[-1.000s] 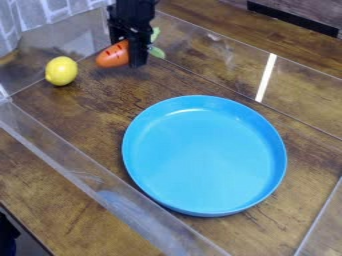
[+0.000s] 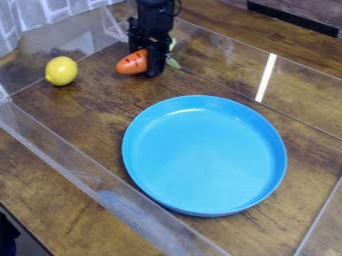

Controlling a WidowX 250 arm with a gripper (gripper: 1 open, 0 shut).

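Observation:
My black gripper (image 2: pixel 150 54) is low over an orange carrot (image 2: pixel 131 63) with green leaves, near the top centre of the camera view; whether its fingers are closed on the carrot I cannot tell. A yellow lemon (image 2: pixel 62 71) lies to the left. A large blue plate (image 2: pixel 202 151) fills the lower right middle.
The wooden surface (image 2: pixel 80 120) is clear between lemon and plate and at the right. Clear tray-like edges run along the left and right, and a dark area lies at the lower left corner.
Over the last second my gripper and the carrot have moved slightly right and down in the view. The lemon and plate have stayed put.

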